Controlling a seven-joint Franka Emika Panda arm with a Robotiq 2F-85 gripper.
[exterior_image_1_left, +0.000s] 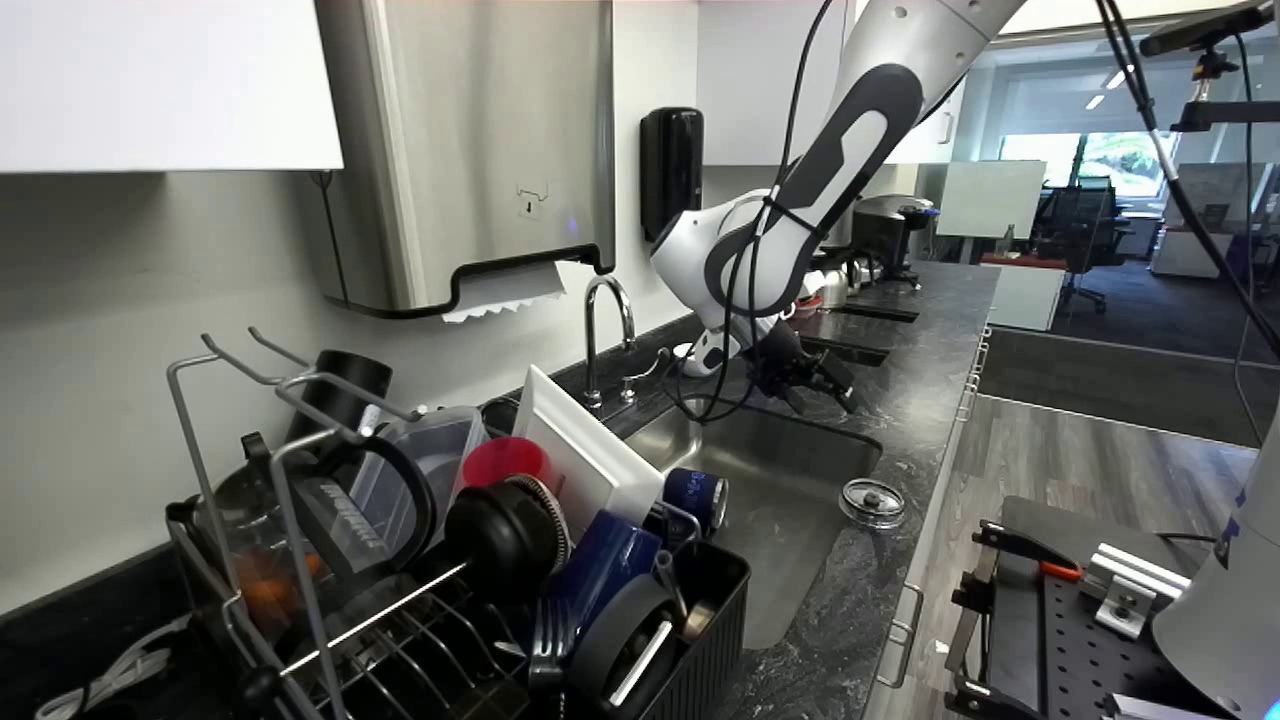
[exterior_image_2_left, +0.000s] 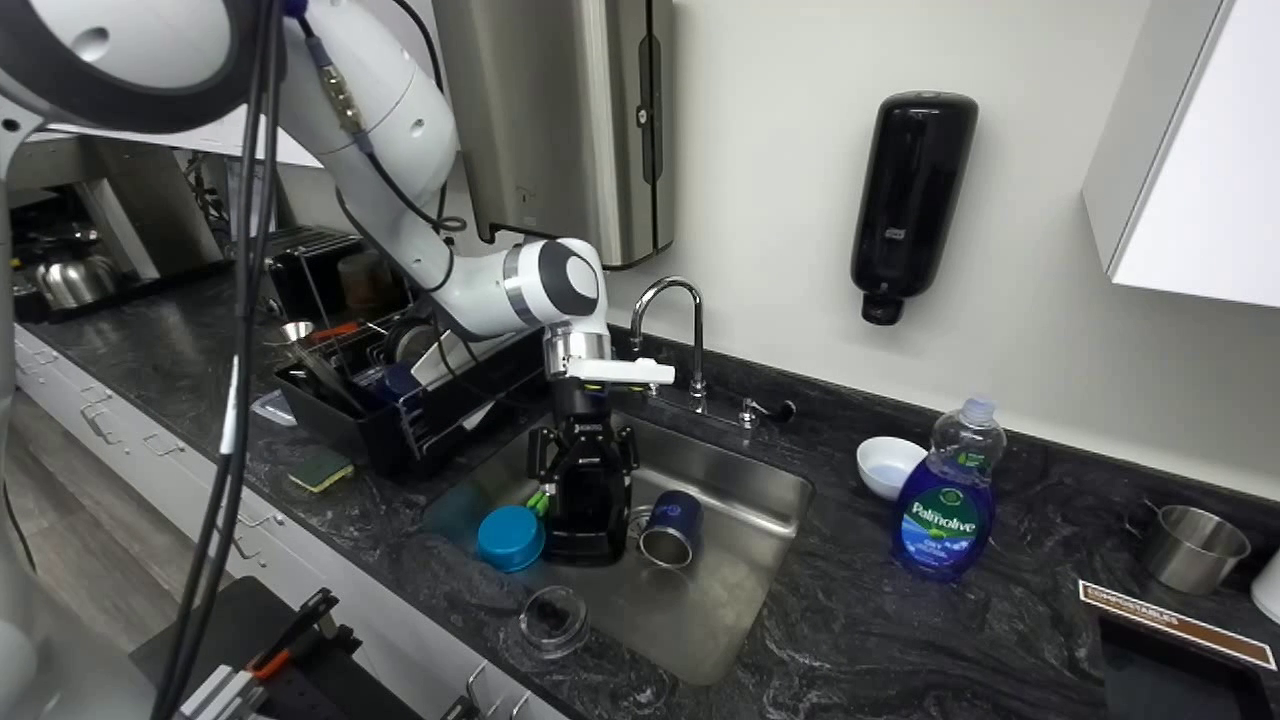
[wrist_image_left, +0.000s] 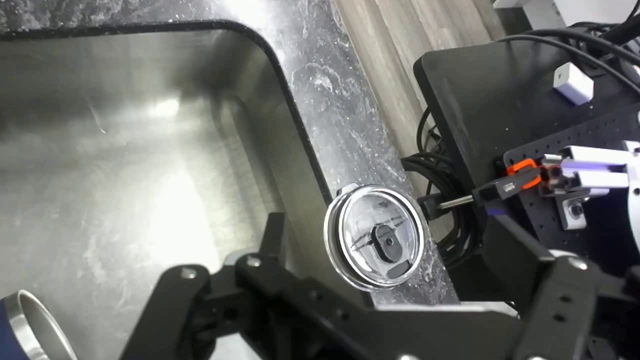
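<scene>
My gripper (exterior_image_1_left: 819, 398) hangs over the left-middle part of the sink (exterior_image_1_left: 780, 492), tilted, with nothing between its fingers. In the wrist view its two black fingers (wrist_image_left: 274, 237) stand wide apart, so it is open. Between them, further down, shows a clear round lid (wrist_image_left: 384, 237) with a black slider. This lid lies on the counter strip along the sink's front edge, apart from the gripper. Inside the sink a dark blue mug (exterior_image_2_left: 675, 524) with a steel rim lies on its side. A bright blue cup (exterior_image_2_left: 510, 536) shows left of the gripper in exterior view 2.
A full dish rack (exterior_image_1_left: 444, 612) borders the sink. Behind the sink rises the faucet (exterior_image_2_left: 672, 288). A white bowl (exterior_image_2_left: 889, 463) and a dish soap bottle (exterior_image_2_left: 945, 510) stand to its right. Near the rack lies a sponge (exterior_image_2_left: 320, 469). Loose cables loop beside the arm.
</scene>
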